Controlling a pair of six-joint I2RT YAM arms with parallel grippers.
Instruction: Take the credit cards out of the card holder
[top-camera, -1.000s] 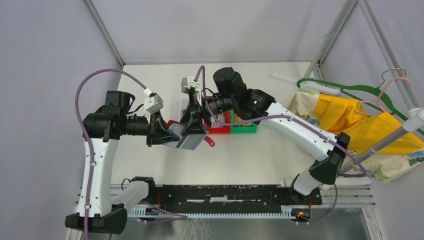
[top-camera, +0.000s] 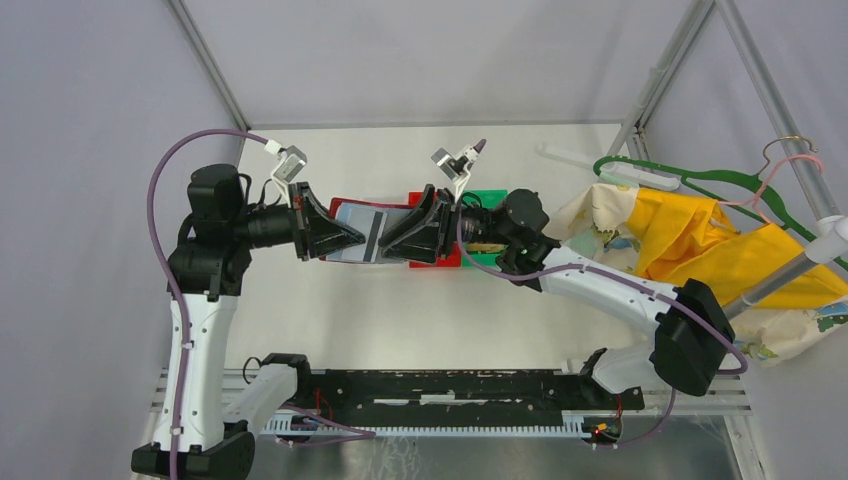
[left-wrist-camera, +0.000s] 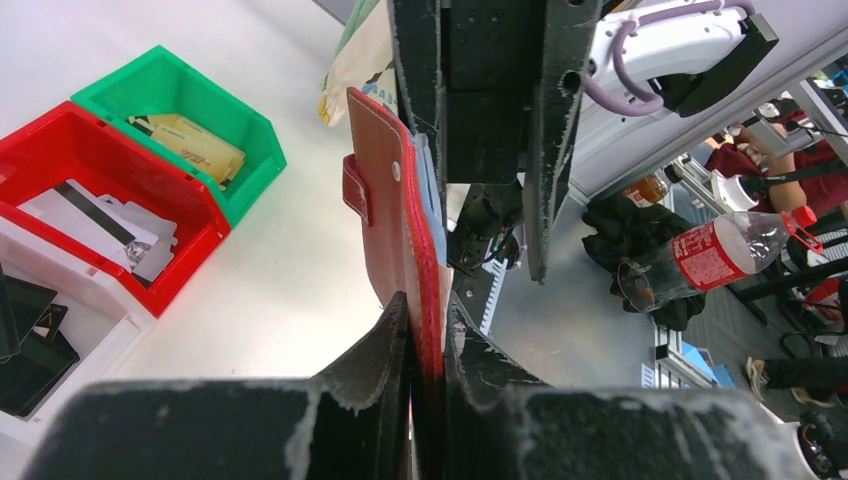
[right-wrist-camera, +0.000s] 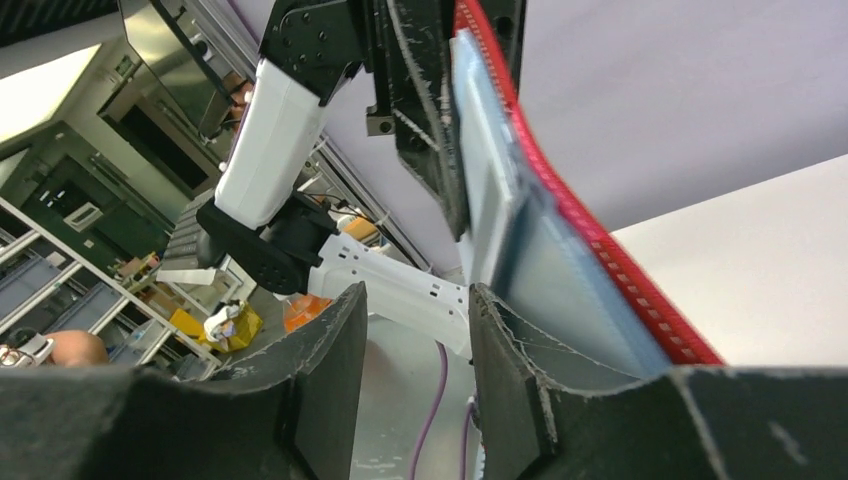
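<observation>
A red card holder (left-wrist-camera: 385, 210) with pale blue inner panels (top-camera: 360, 235) is held up in the air, my left gripper shut on it. In the top view my right gripper (top-camera: 395, 245) is at the holder's right side; in the right wrist view its fingers (right-wrist-camera: 310, 380) stand apart beside the blue panel, which runs close along them. Whether anything is between those fingertips is not clear. The cards cannot be made out clearly.
Behind the holder are a red bin (left-wrist-camera: 110, 170) and a green bin (left-wrist-camera: 260, 160) with items, and a white container (left-wrist-camera: 100, 350) with black items. Yellow cloth and hangers (top-camera: 730, 260) are at the right. The table's front is clear.
The holder has risen toward the back and turned flatter in the top view. My right gripper moved rightward.
</observation>
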